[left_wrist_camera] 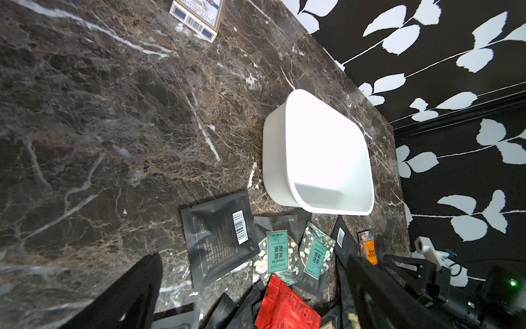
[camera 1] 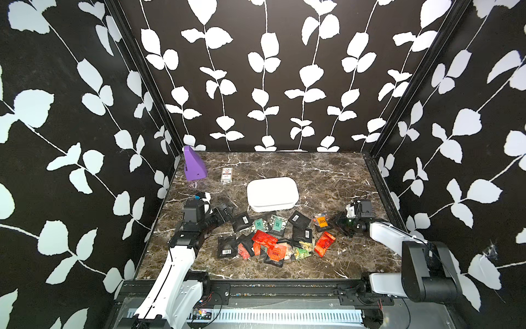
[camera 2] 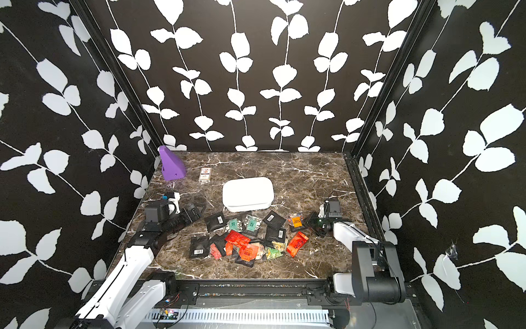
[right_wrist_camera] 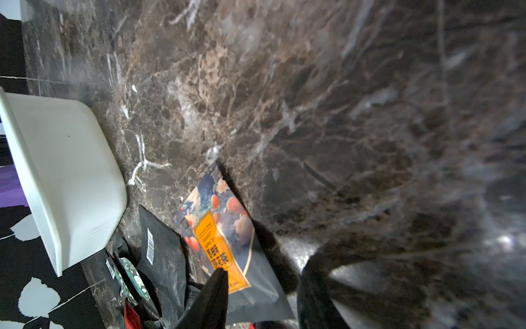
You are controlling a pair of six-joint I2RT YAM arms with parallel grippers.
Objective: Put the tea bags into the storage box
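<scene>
The white storage box (camera 1: 272, 207) stands empty inside at the middle of the table, its white interior (left_wrist_camera: 328, 159) plain in the left wrist view. In front of it lie several tea bags: a black one (left_wrist_camera: 219, 235), teal-labelled ones (left_wrist_camera: 277, 249), red ones (camera 1: 264, 238). Nearest my right gripper is the orange-labelled bag (right_wrist_camera: 233, 241); its lower end lies beyond the fingertips, which stand apart, and no grip on it shows. To the left of the bags, my left gripper is open above the table, nothing between its fingers.
A purple block (camera 1: 194, 164) and a small card box (camera 1: 226, 175) stand at the back left. Bare marble (camera 1: 334, 175) stretches behind and right of the box. Many bags overlap in the middle front.
</scene>
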